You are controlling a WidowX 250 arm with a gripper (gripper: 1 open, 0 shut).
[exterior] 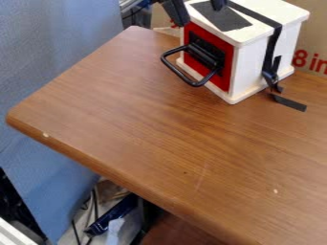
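A white box (255,81) with a red front panel (200,38) and a black wire handle (183,69) stands at the back right of the wooden table. Black straps run over its top and down its side onto the tabletop. My black gripper (194,6) is only partly in view at the top edge, above the box's front left corner; whether it is open or shut cannot be made out.
The wooden table (147,144) is bare in front of and left of the box. A blue padded panel (57,57) lies beyond the left edge, with clutter below. A cardboard box (309,57) stands behind.
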